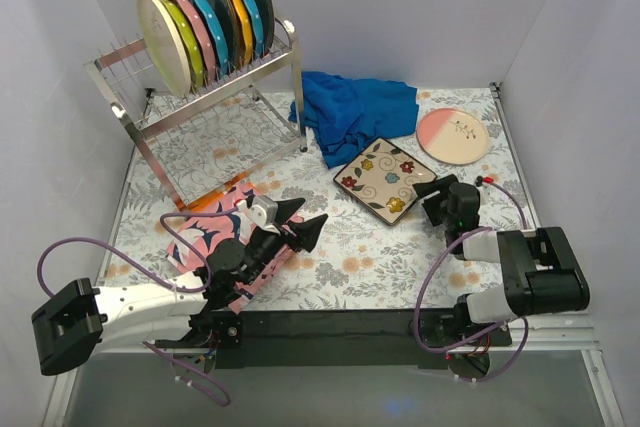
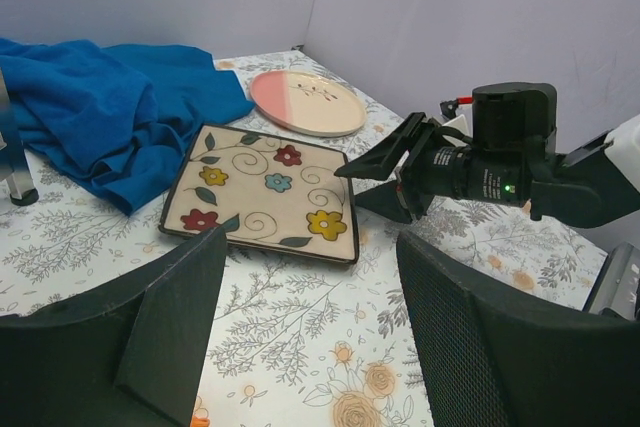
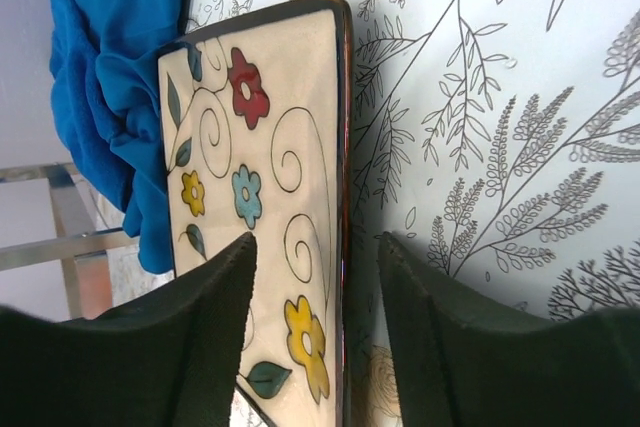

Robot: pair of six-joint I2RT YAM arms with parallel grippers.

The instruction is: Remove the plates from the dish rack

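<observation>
Several plates in mixed colours, among them a cream plate point(image 1: 164, 45), stand upright on the top of the dish rack point(image 1: 215, 97). On the table lies a flowered rectangular plate point(image 1: 385, 179), flat beside the blue cloth. Close to its right edge is my right gripper point(image 1: 425, 199), its fingers parted; in the right wrist view the plate's near edge point(image 3: 343, 147) runs between and beyond the fingertips, and contact cannot be made out. A round pink and cream plate point(image 1: 453, 136) rests at the back right. My left gripper point(image 1: 312, 222) is open and empty over the table's left half.
A crumpled blue cloth point(image 1: 355, 112) lies behind the flowered plate, touching or nearly touching it. A pink patterned cloth point(image 1: 215, 237) is under the left arm. Bare table shows at the front centre.
</observation>
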